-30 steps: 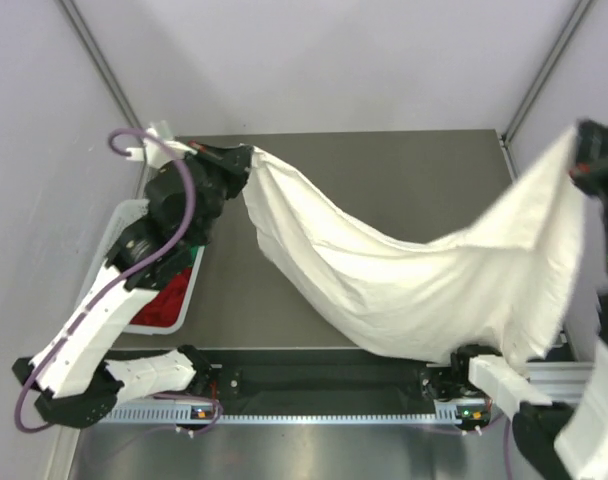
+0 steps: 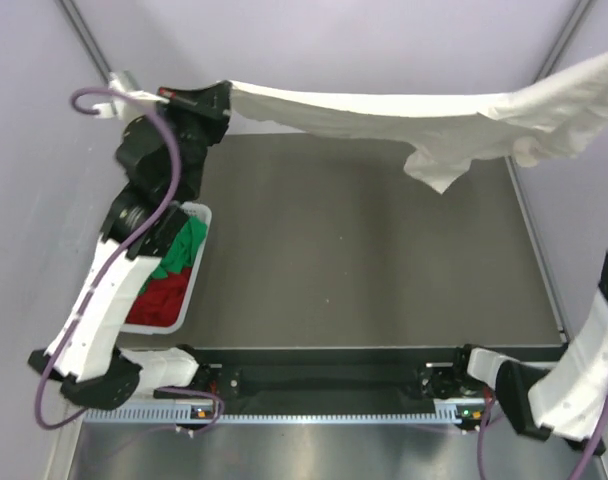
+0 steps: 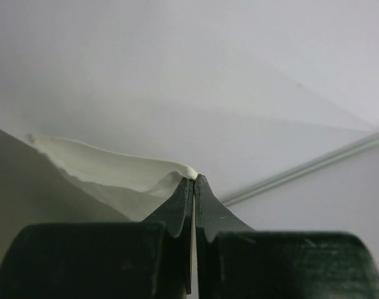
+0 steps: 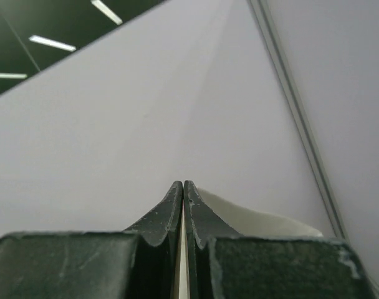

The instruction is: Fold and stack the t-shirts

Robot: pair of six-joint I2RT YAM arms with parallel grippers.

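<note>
A cream t-shirt [image 2: 384, 115] is stretched through the air across the back of the table in the top view, rising to the right edge. At its left end my left gripper [image 2: 227, 88] is shut on it; the left wrist view has the cloth [image 3: 121, 171] running leftward from the joined fingertips. My right gripper lies outside the top view. In the right wrist view its fingers meet, with shirt fabric [image 4: 255, 219] pinched at the tips and trailing right. A loose corner of the shirt hangs near the middle right.
A white basket [image 2: 201, 262] with green cloth [image 2: 187, 245] and red cloth [image 2: 164, 300] stands at the table's left, partly behind my left arm. The grey tabletop [image 2: 354, 260] is otherwise bare. Pale walls enclose the back and sides.
The shirt swung from low at the front, to hanging spread over the table, to a raised band at the back. Both arms shifted; the right gripper has left the top view.
</note>
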